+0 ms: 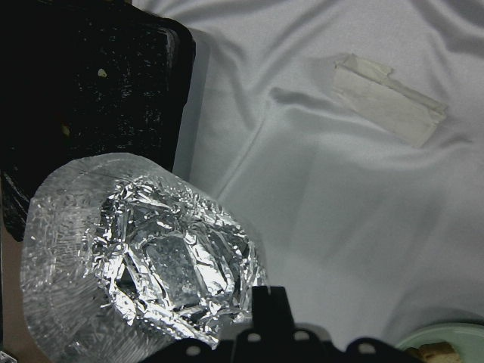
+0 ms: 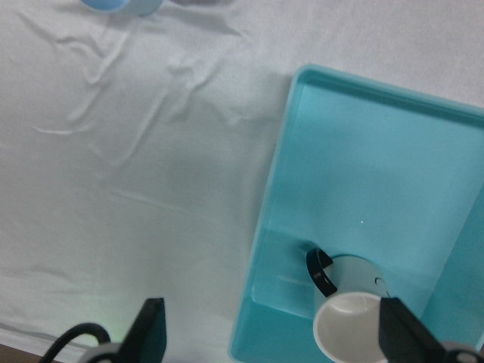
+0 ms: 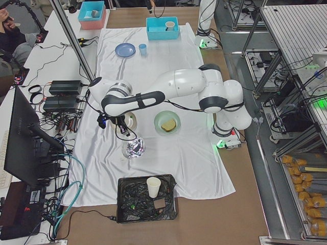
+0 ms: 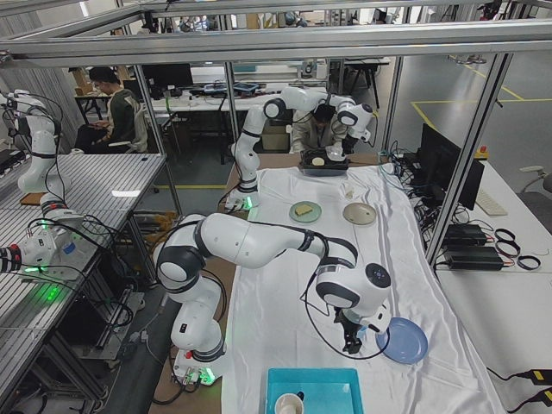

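My left gripper [image 3: 122, 127] appears shut on a clear, crinkled bowl with foil [image 3: 134, 147], held above the cloth near the black tray; in the left wrist view the bowl [image 1: 174, 257] fills the lower left, its grip partly hidden. My right gripper is open above the turquoise bin [image 2: 378, 174], with a white mug [image 2: 352, 295] inside it and nothing held.
A green plate [image 3: 167, 122] with a yellow item, a beige plate [image 4: 360, 212], a blue plate [image 3: 125, 50] and a blue cup [image 3: 143, 49] are on the cloth. The black tray [image 3: 122, 199] holds a white cup [image 3: 153, 186]. The cloth's middle is clear.
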